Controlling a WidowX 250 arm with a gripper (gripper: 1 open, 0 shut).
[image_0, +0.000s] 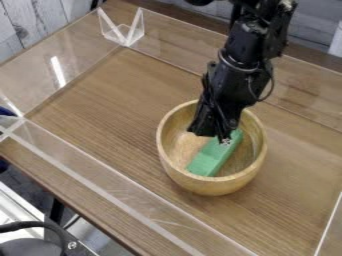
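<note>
A tan wooden bowl (179, 160) stands on the wooden table. Inside it lies a green object (211, 157), long and flat. My black gripper (207, 122) hangs over the back of the bowl, above the green object, and looks shut, with nothing visible between its fingers; the fingertips are dark and hard to make out.
A clear plastic piece (120, 30) sits at the back left near the table edge. Cables (34, 228) show at the lower left, off the wood. The table left and right of the bowl is bare.
</note>
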